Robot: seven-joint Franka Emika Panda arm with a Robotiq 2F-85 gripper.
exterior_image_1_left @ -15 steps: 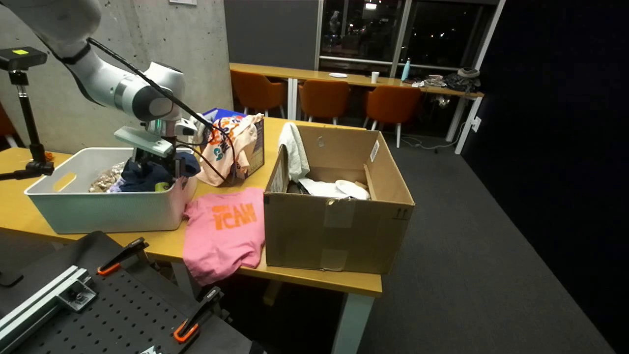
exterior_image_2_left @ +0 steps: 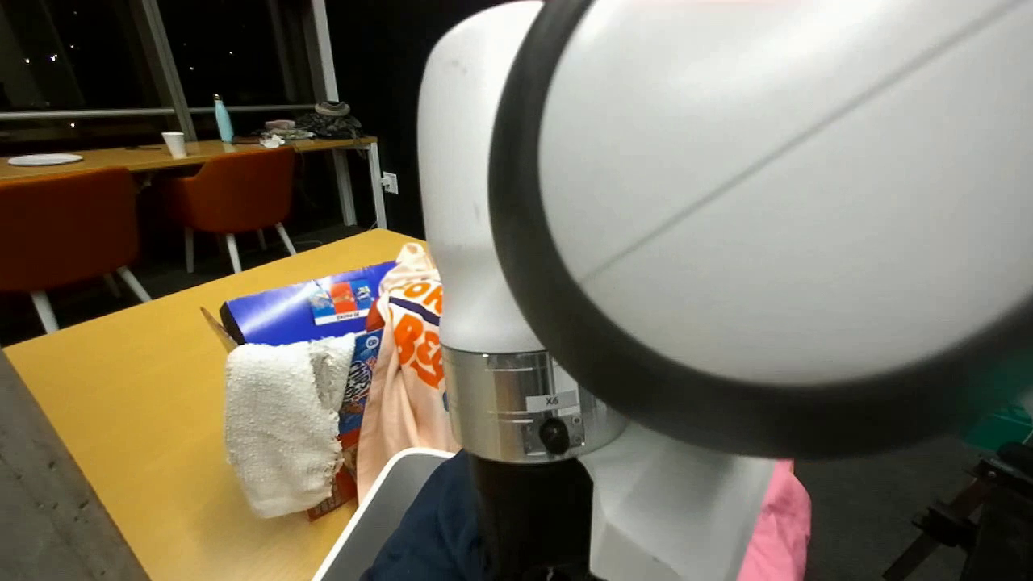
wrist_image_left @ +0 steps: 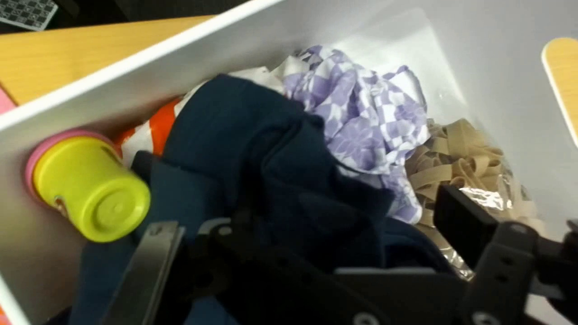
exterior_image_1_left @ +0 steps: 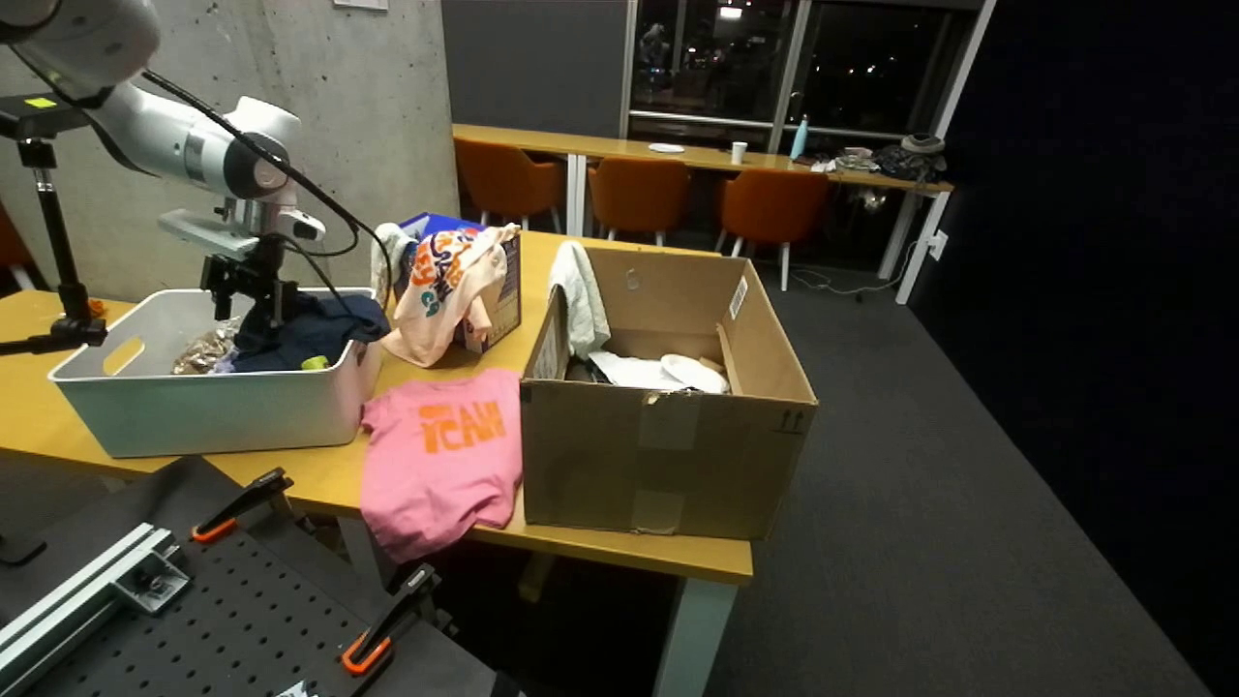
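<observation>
My gripper (exterior_image_1_left: pixel 246 318) hangs over the white bin (exterior_image_1_left: pixel 221 412), its fingers spread apart. In the wrist view the open gripper has one black finger (wrist_image_left: pixel 460 219) above the clear bag of tan strips (wrist_image_left: pixel 460 157). Its other finger is dark against the bunched navy cloth (wrist_image_left: pixel 216 124), and its contact with that cloth cannot be made out. The navy cloth lies below and between the fingers. Beside it are a purple-and-white checked cloth (wrist_image_left: pixel 357 119) and a yellow tub (wrist_image_left: pixel 92 184) with a pink rim. The arm hides the gripper in exterior view 2.
Right of the bin, a pink shirt (exterior_image_1_left: pixel 447 453) drapes over the table edge. The open cardboard box (exterior_image_1_left: pixel 662 465) stands beyond it, a white towel (exterior_image_1_left: pixel 577 296) over its side. Behind the pink shirt, a peach shirt (exterior_image_1_left: pixel 441 290) hangs over a blue box (exterior_image_2_left: pixel 290 310).
In exterior view 1, my arm has moved left, carrying the gripper from the bin's right end toward its middle. The navy cloth's visible shape has shifted in the bin.
</observation>
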